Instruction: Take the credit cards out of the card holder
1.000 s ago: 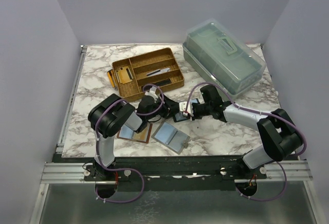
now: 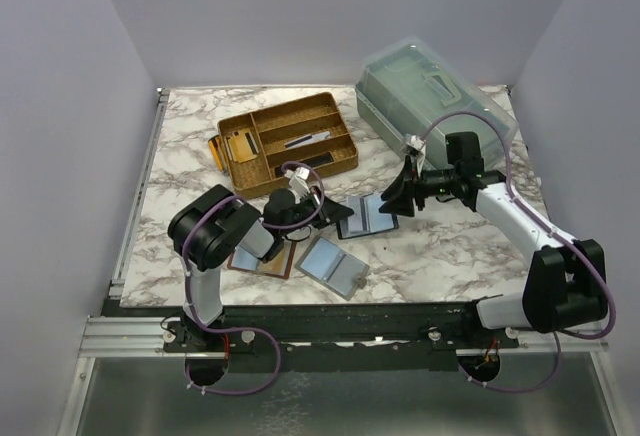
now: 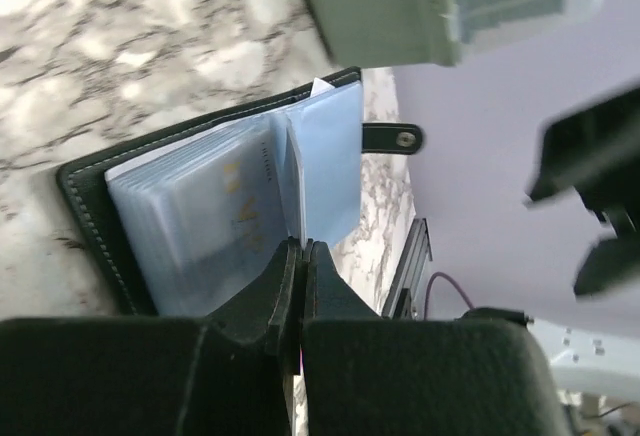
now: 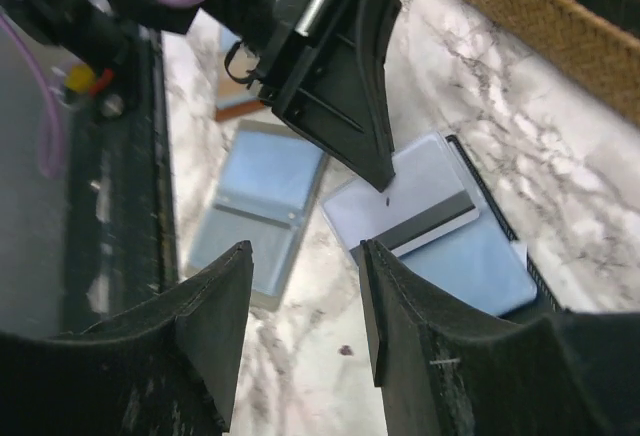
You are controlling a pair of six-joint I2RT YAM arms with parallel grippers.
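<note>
The card holder [image 2: 374, 220] lies spread out on the marble table, with a dark cover and pale blue clear sleeves. In the left wrist view, a card with gold lettering [image 3: 240, 208] shows through a sleeve. My left gripper is shut on the edge of a raised sleeve page [image 3: 294, 181], seen nearly edge-on. From the right wrist view, the left gripper's fingertips [image 4: 384, 178] meet the page [image 4: 405, 206], which has a dark stripe. My right gripper stands open and empty, off to the right side of the holder.
A second, grey opened holder [image 2: 333, 267] lies just in front, and another [image 2: 265, 258] sits at front left. Behind are a woven compartment tray [image 2: 237, 180] and a large clear-lidded box [image 2: 435, 106]. Bare marble [image 2: 440, 261] stretches at front right.
My right gripper has drawn back rightward from the holder. The sleeves now lie more spread open.
</note>
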